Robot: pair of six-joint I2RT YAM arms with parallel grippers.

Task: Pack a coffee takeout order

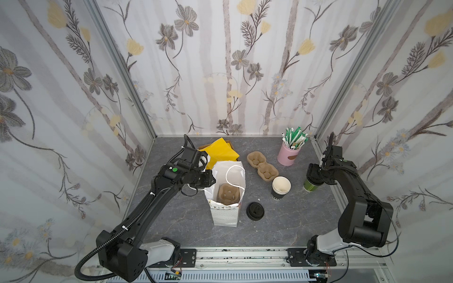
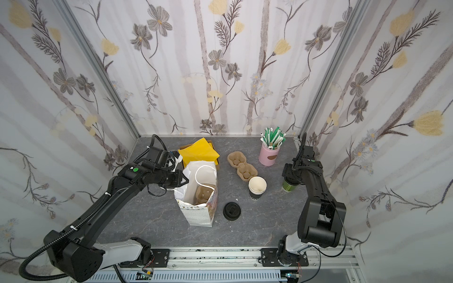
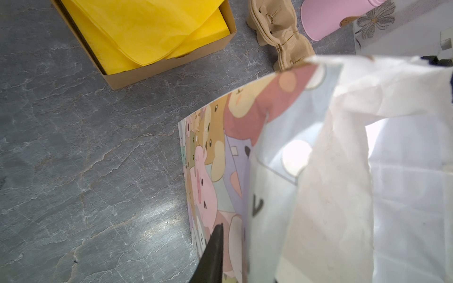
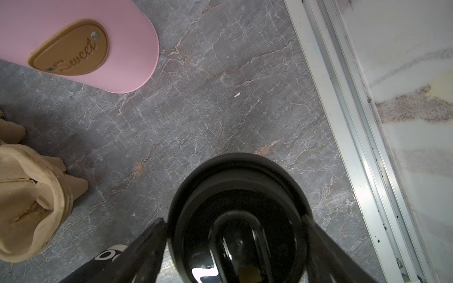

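A white paper bag (image 1: 224, 216) stands upright, mouth open, with a brown cup carrier (image 1: 228, 193) inside. My left gripper (image 1: 211, 179) is at the bag's left rim, shut on the thin paper wall; in the left wrist view one dark finger (image 3: 213, 254) shows outside the wall, the other is mostly hidden. At the far right a green cup (image 1: 310, 185) wears a black lid (image 4: 240, 207). Open, my right gripper has its fingers on either side of that lid. A loose black lid (image 1: 255, 210) lies right of the bag.
Right of centre stand stacked paper cups (image 1: 281, 185), with another cup carrier (image 1: 262, 166) behind. A pink holder (image 1: 287, 155) of straws is at the back right, a box of yellow napkins (image 1: 220, 153) behind the bag. The front-right table is clear.
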